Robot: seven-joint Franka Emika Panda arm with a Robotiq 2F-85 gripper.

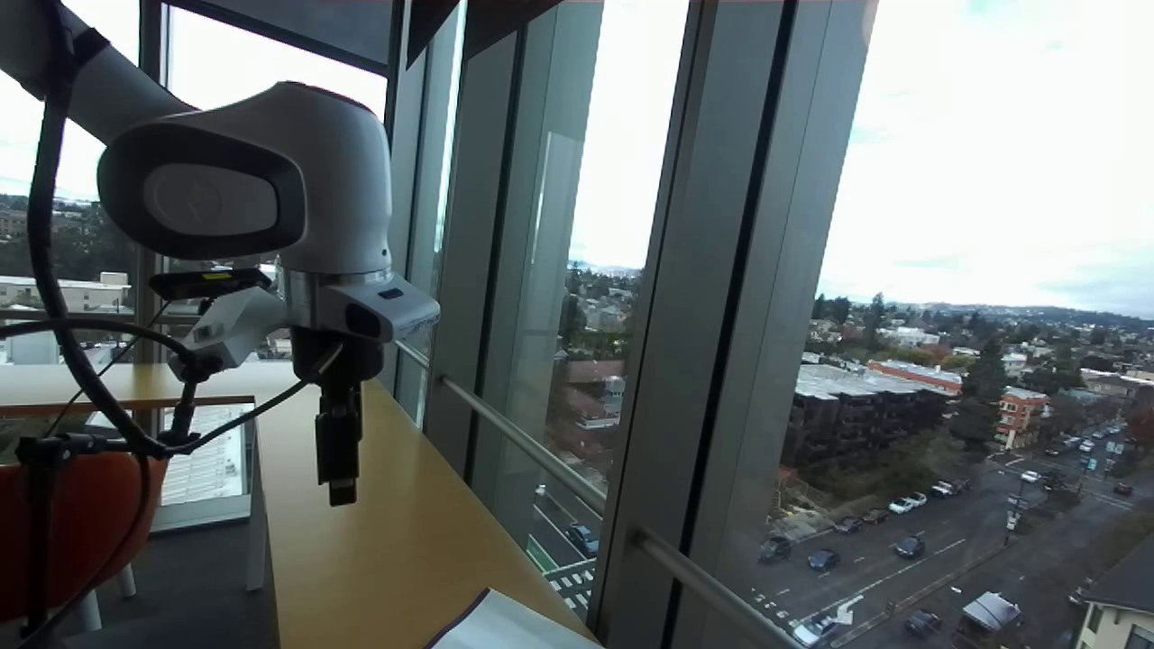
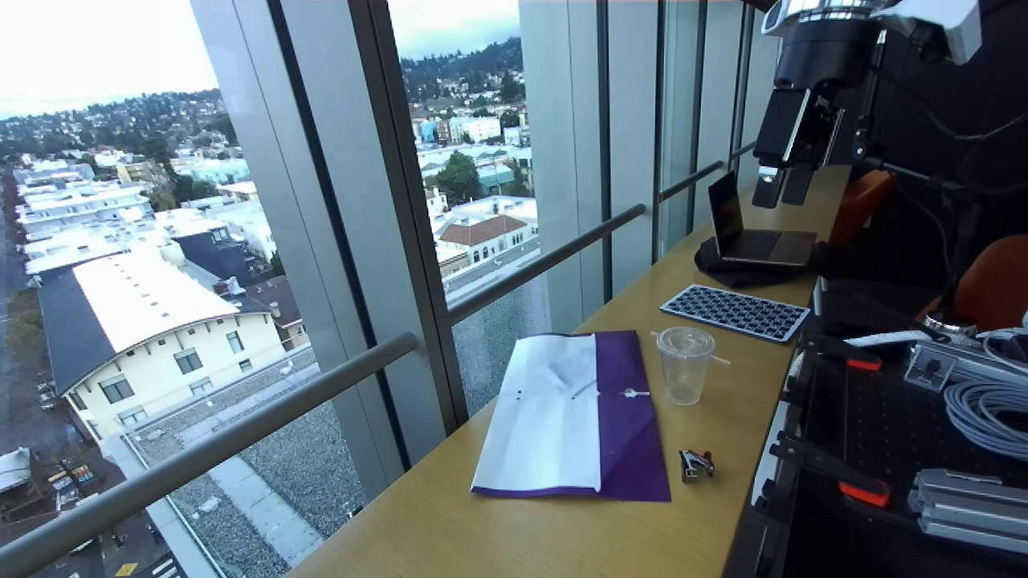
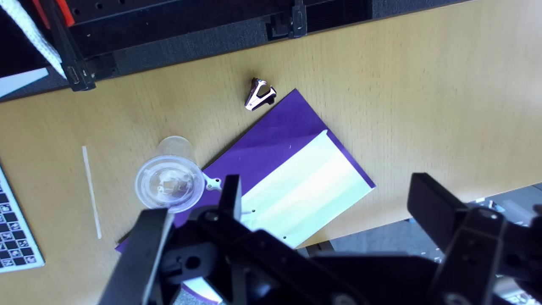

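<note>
High above the table hangs my gripper, its two fingers wide apart in the wrist view with the tabletop and folder visible beyond them. Exterior view 2 has the gripper at the upper right; exterior view 1 shows it side-on. Below lies a purple folder with white paper on it. A clear plastic cup stands upright by the folder's edge. Near one folder corner sits a small staple remover. A thin white straw-like strip lies beyond the cup.
A checkerboard with marker squares and an open laptop occupy the table's far part. Windows with a metal rail line one side; a black cart with cables borders the other. Bare wood shows past the folder.
</note>
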